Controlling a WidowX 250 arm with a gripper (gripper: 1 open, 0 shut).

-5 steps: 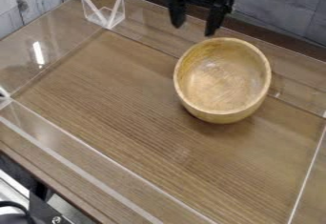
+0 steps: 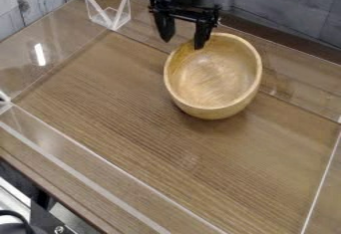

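My black gripper is at the top centre of the camera view, its two fingers apart and open, over the back-left rim of a large tan oval bowl. Whether it touches the rim I cannot tell. The bowl looks empty and rests on the wooden table.
A clear plastic V-shaped object stands at the back left, and another clear piece is at the left edge. The front and right of the table are clear. Dark cables lie at the lower left corner.
My gripper has moved left and down toward the bowl's back-left rim. The bowl has shifted a little to the left.
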